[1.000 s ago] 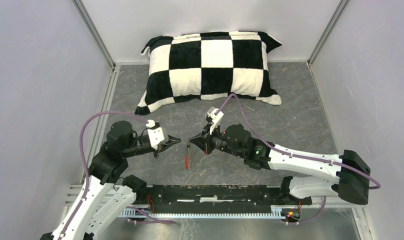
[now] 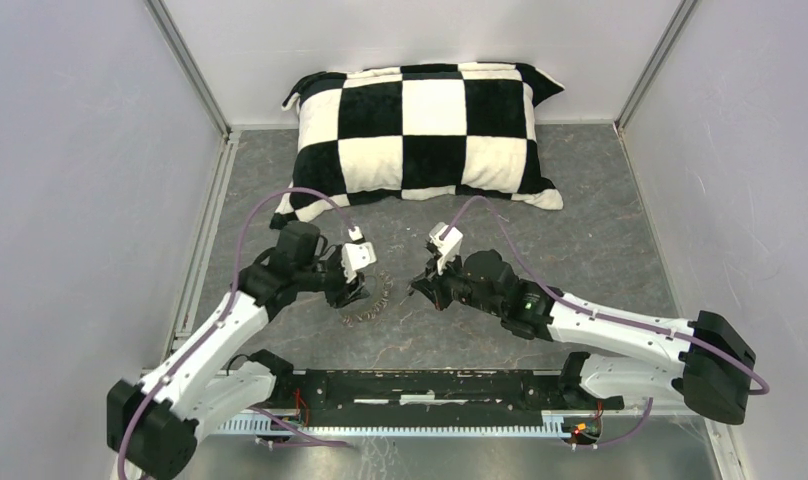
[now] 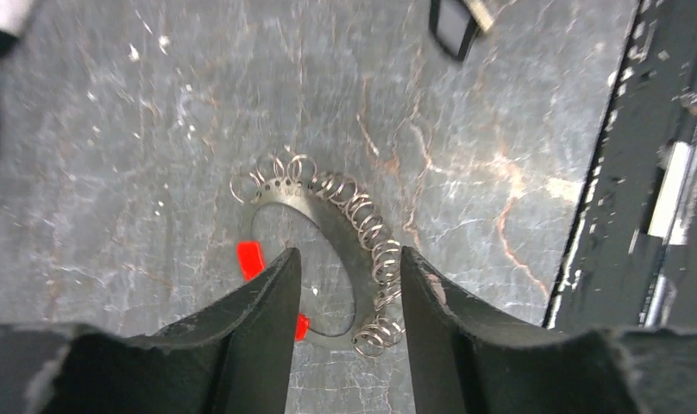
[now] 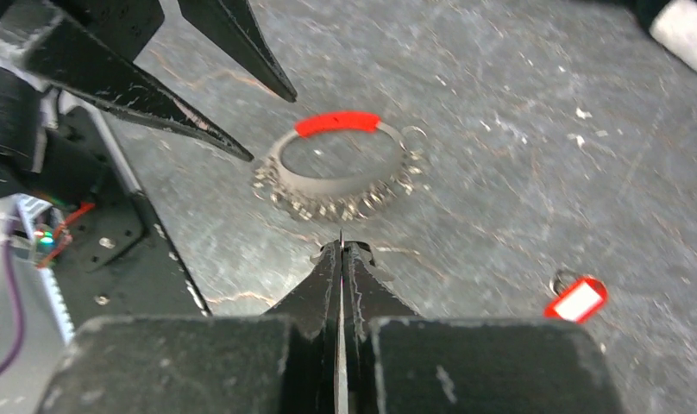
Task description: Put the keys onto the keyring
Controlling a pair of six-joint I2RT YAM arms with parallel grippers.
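The keyring (image 3: 332, 220), a curved metal loop with a red sleeve and many small rings, lies flat on the table, below and between the grippers. My left gripper is above it, fingers apart and empty, pointing down. My right gripper is shut, with a thin metal piece (image 4: 364, 254), apparently a key, at its fingertips, partly hidden by them. A red tag with a small ring (image 4: 578, 299) lies on the table to the right in the right wrist view.
A checkered black and white cushion (image 2: 434, 106) lies along the back wall. The grey table (image 2: 590, 230) is otherwise clear at the right. Walls border both sides, and a dark rail (image 2: 330, 395) runs along the front edge.
The keyring has gone from upright between the grippers to flat on the table. My left arm has moved forward and turned its gripper downward; my right gripper has moved slightly right.
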